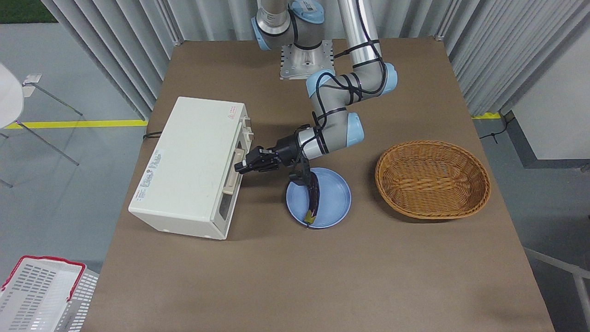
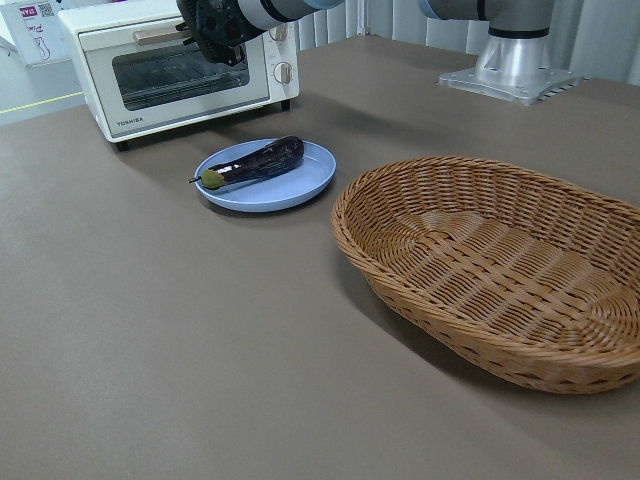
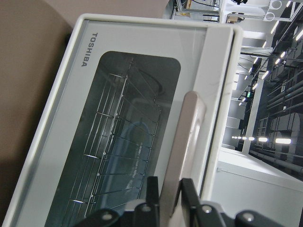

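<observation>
A white Toshiba toaster oven [image 1: 185, 160] [image 2: 115, 70] stands on the left of the table. My gripper [image 1: 241, 167] is at its door handle [image 3: 182, 132]; in the wrist view the two fingers straddle the handle's near end, apparently shut on it. The glass window [image 3: 120, 142] shows a wire rack behind it. A dark eggplant [image 1: 313, 199] [image 2: 265, 160] lies on a blue plate [image 1: 335, 196] beside the oven, partly under my arm in the front view.
An empty wicker basket [image 1: 432, 180] [image 2: 500, 280] sits right of the plate. The front of the table [image 1: 321, 276] is clear. The robot base plate [image 2: 500, 85] is at the back.
</observation>
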